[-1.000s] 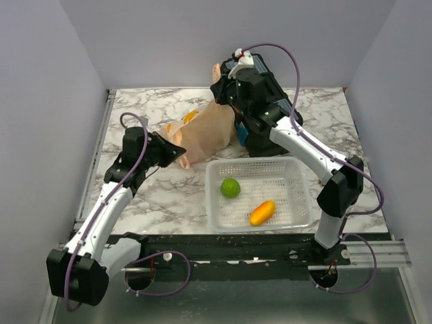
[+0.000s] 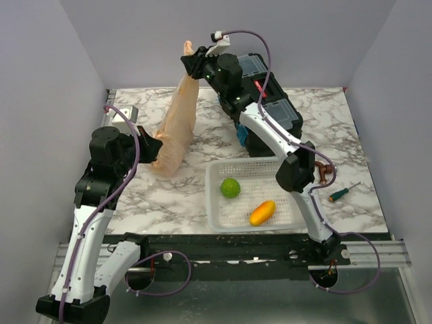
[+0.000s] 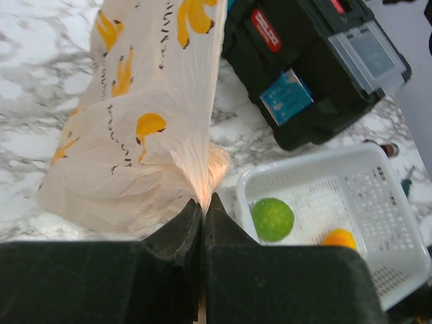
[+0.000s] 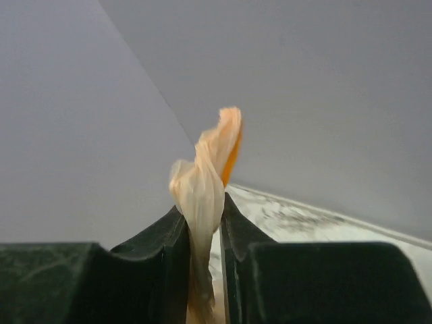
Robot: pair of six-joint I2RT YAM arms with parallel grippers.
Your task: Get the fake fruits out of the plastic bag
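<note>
A pale peach plastic bag (image 2: pixel 176 125) with printed yellow fruit figures stretches diagonally between my grippers. My left gripper (image 2: pixel 152 148) is shut on its lower end, the film gathered between the fingers. High at the back, my right gripper (image 2: pixel 191 66) is opening to let go of the bag's top, which pokes up above its fingertips (image 4: pixel 233 239). Whether fruit is inside the bag is not clear. In the white perforated bin (image 2: pixel 290 216) at front right lie a green round fruit (image 2: pixel 230 188) and a yellow oblong fruit (image 2: pixel 262 212).
A black tool case (image 2: pixel 280 111) with clear lids stands at back right, under my right arm. A screwdriver (image 2: pixel 339 195) and a brown tool (image 2: pixel 324 172) lie right of the bin. Bare marble table (image 2: pixel 131 216) shows at front left.
Both grippers have moved left, the right one also upward in the view, stretching the bag into a narrower, more upright strip. The bin's fruits have not moved.
</note>
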